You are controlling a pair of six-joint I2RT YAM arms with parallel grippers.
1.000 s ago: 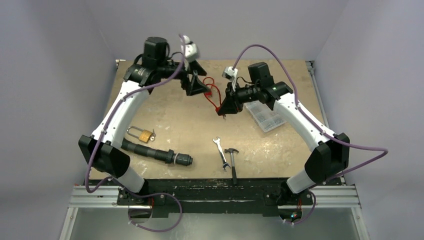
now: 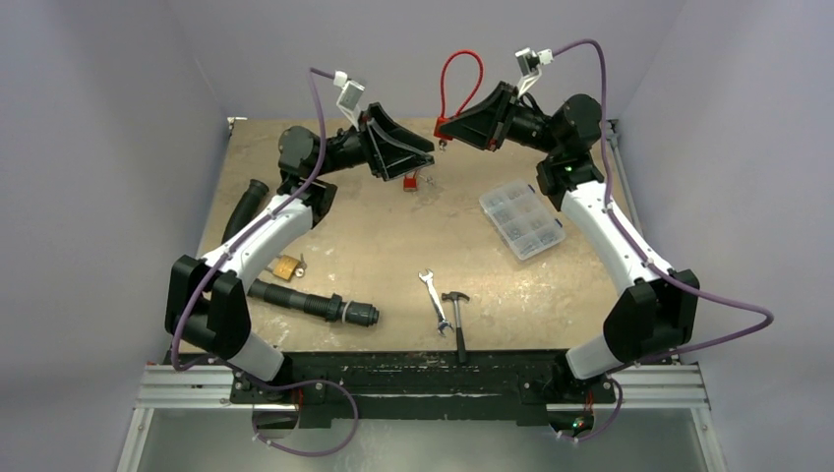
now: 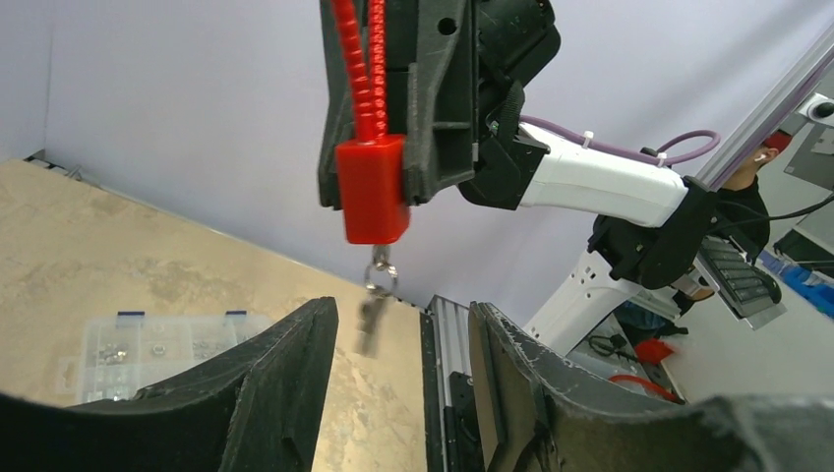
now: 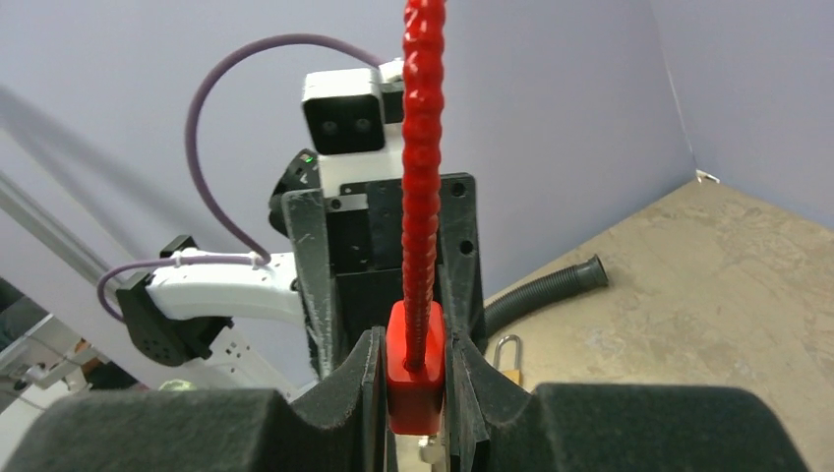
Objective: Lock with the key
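My right gripper [image 2: 450,133] holds a red key holder [image 4: 414,393] with a long red loop upward, its fingers pressed on either side. Metal keys [image 3: 379,280] hang below it, blurred in the left wrist view. My left gripper [image 2: 423,157] stands open just left of and a little below it in the top view, its fingers [image 3: 275,383] apart with nothing between, facing the hanging keys. A brass padlock [image 2: 287,267] lies at the left of the table. A second red item [image 2: 410,184] with keys lies at the back middle, partly hidden by my left arm.
A clear organiser box [image 2: 521,221] lies right of centre. A wrench [image 2: 434,300] and hammer [image 2: 458,329] lie at the front middle, black hoses [image 2: 310,302] at the left. The central tabletop is mostly clear.
Both grippers rose from a second ago, the right toward the back and the left toward the front.
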